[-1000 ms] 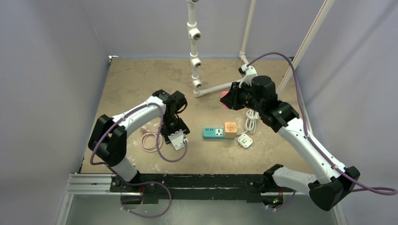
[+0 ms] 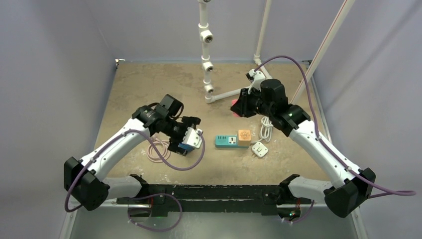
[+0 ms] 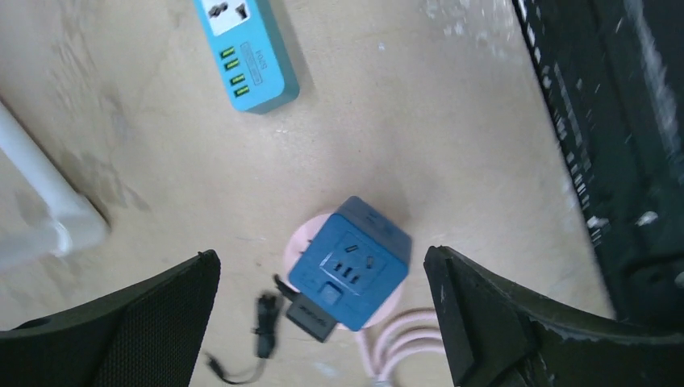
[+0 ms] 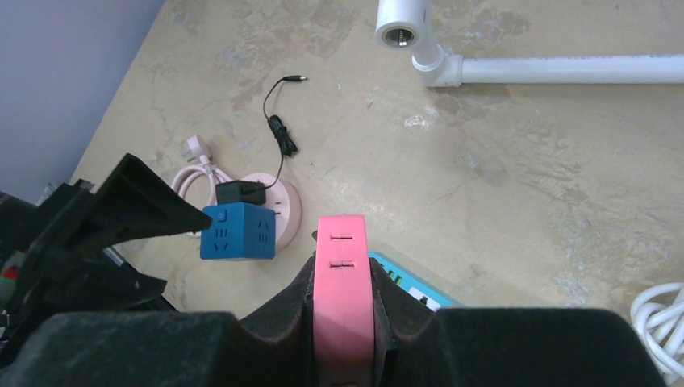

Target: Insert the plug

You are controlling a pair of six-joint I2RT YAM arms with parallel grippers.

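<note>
A pink rectangular piece with slots (image 4: 343, 290) is held upright between the fingers of my right gripper, shut on it; it hangs over the middle right of the table in the top view. My left gripper stands open above a blue cube socket (image 3: 347, 262), which sits on a round pink base (image 4: 282, 205) with a black adapter (image 4: 238, 191) and cable beside it; nothing shows gripped between its fingers. A teal power strip (image 2: 225, 141) lies at the centre, an orange block (image 2: 244, 138) at its right end.
A white socket (image 2: 260, 150) and coiled white cable (image 4: 661, 326) lie at the right. Pink cable coils (image 2: 154, 152) lie left. White pipes (image 4: 565, 68) line the back. The front middle of the table is clear.
My left arm has swung upward and outward, its wrist rising and turning over the blue cube. My right gripper has shifted slightly left, still holding the pink piece.
</note>
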